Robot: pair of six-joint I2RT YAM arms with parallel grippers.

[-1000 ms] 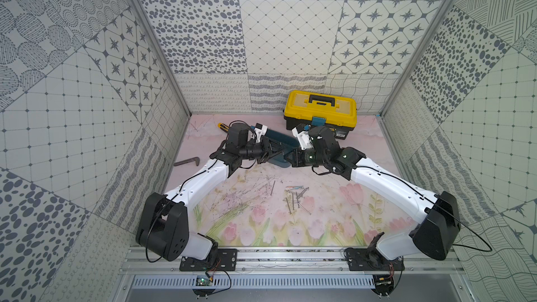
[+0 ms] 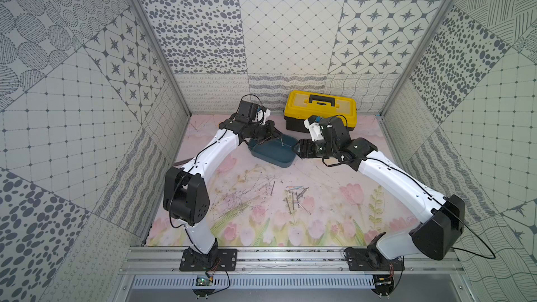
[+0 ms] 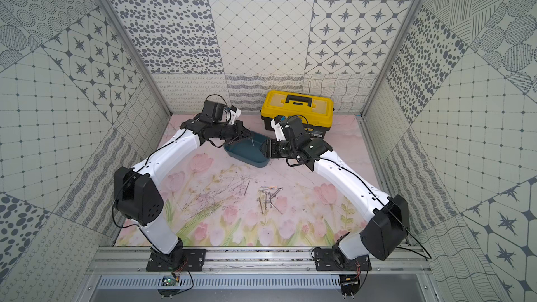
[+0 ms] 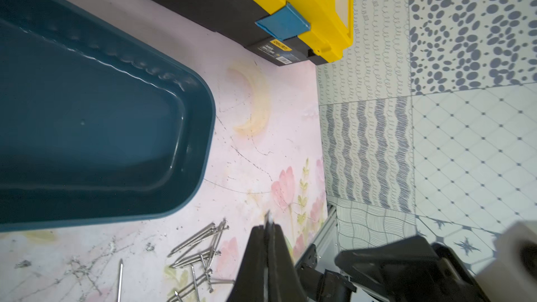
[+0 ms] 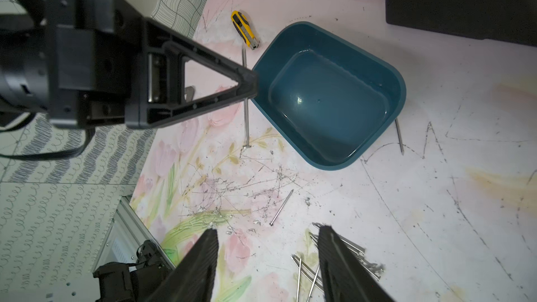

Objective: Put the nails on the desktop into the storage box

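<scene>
My left gripper is shut on a long nail (image 5: 246, 125), which sticks out above and below the fingertips in the right wrist view. In the top left view that gripper hangs by the far left part of the blue-green storage box (image 2: 272, 155). The box floor looks empty in both wrist views. My right gripper stands open, nothing between its fingers, over the box's right end. Several loose nails (image 2: 294, 196) lie in a pile on the desktop in front of the box, a single nail (image 2: 273, 188) left of them.
A yellow and black toolbox (image 2: 320, 109) stands behind the box on the right. A yellow utility knife (image 5: 244, 28) lies left of the box. Another nail (image 5: 399, 136) lies close against the box's right side. The desktop's right part is clear.
The left gripper has moved back and up toward the box; the right has drawn away rightward.
</scene>
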